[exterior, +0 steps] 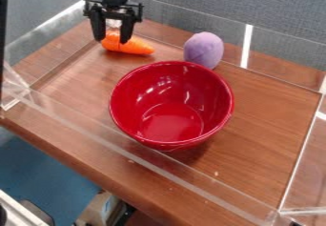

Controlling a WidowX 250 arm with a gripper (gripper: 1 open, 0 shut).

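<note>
My black gripper (112, 25) hangs at the back left of the wooden tray, just over an orange carrot (128, 46) that lies on the wood. Its fingers point down on either side near the carrot's left end; whether they touch it or are open is hard to tell. A purple plush eggplant-like object (204, 49) lies to the right of the carrot. A large red bowl (171, 111) stands in the middle, nearer the front.
Clear plastic walls (249, 34) border the wooden surface (261, 134). Free wood shows left and right of the bowl. A grey padded backdrop rises behind.
</note>
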